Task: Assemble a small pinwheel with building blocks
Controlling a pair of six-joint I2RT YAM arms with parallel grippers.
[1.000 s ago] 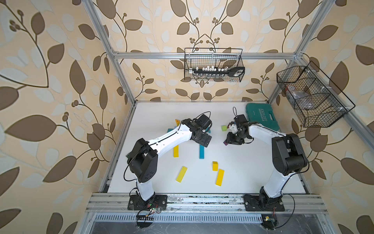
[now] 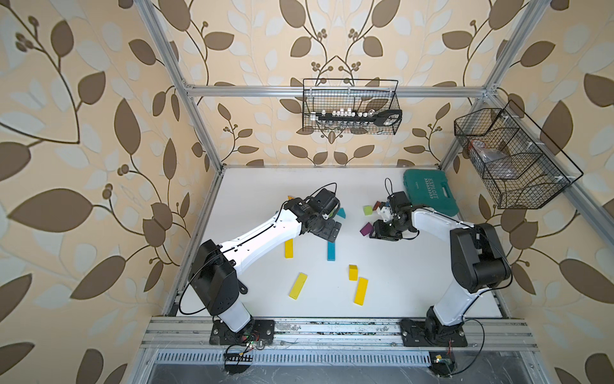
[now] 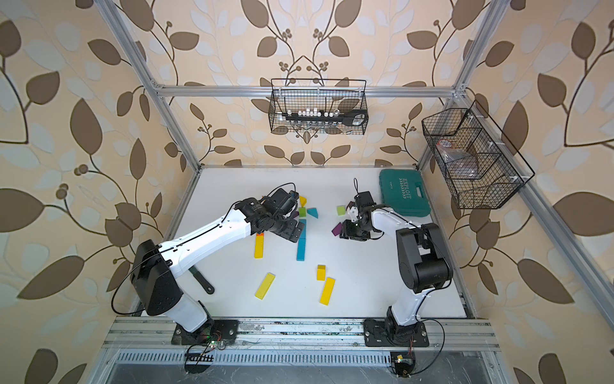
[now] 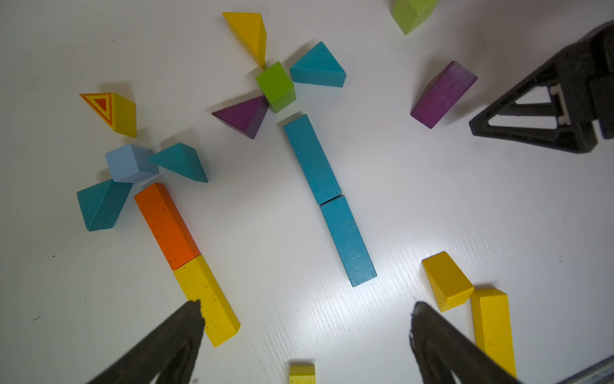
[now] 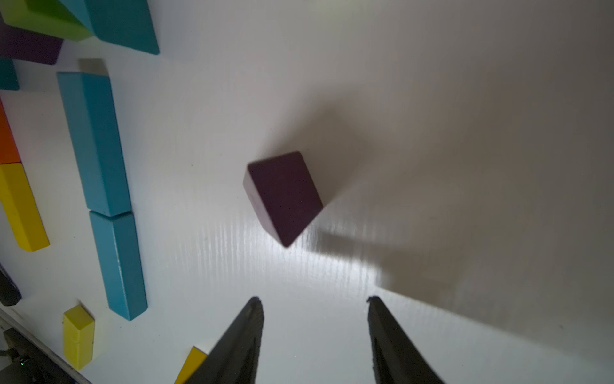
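A purple block (image 5: 286, 197) rests on the white table, free of my right gripper, which stands open with nothing between its fingers. In the left wrist view the right gripper's tips show just right of the purple block (image 4: 444, 94). My left gripper hovers open and empty above the layout. One pinwheel shape has a green cube (image 4: 276, 86) with yellow, teal and purple triangles around it, above two teal bars (image 4: 313, 160) in line. Another has a pale blue cube (image 4: 131, 164) with triangles, above an orange bar (image 4: 167, 225) and a yellow bar (image 4: 206, 300).
Loose yellow blocks (image 3: 263, 285) lie near the front. A light green block (image 3: 341, 210) sits behind the purple one. At the back right is a green case (image 2: 429, 192); a dark-handled tool (image 3: 202, 280) lies at the front left. The right front is clear.
The purple block has shifted slightly left and back. My right gripper moved right, exposing more of it. The left arm has drifted left.
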